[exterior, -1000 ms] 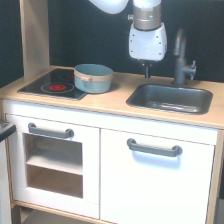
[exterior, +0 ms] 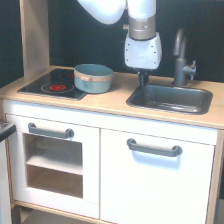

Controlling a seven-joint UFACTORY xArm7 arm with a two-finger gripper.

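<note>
A blue-green pot (exterior: 94, 85) with a tan upper rim stands on the counter, at the right edge of the black cooktop (exterior: 58, 87). The white arm comes down from the top of the view. Its dark gripper (exterior: 143, 79) points down at the left back edge of the grey sink (exterior: 165, 98), to the right of the pot and apart from it. The fingers are small and dark here, so their opening does not show. I see nothing hanging from them.
A dark faucet (exterior: 181, 62) rises behind the sink. Bare wooden counter (exterior: 117, 95) lies between pot and sink. Below are a white cabinet door (exterior: 150, 180) with a grey handle (exterior: 154, 148) and an oven compartment (exterior: 55, 165).
The arm has come down and a little to the left, bringing the gripper lower beside the sink's back left edge. The pot has stayed in place.
</note>
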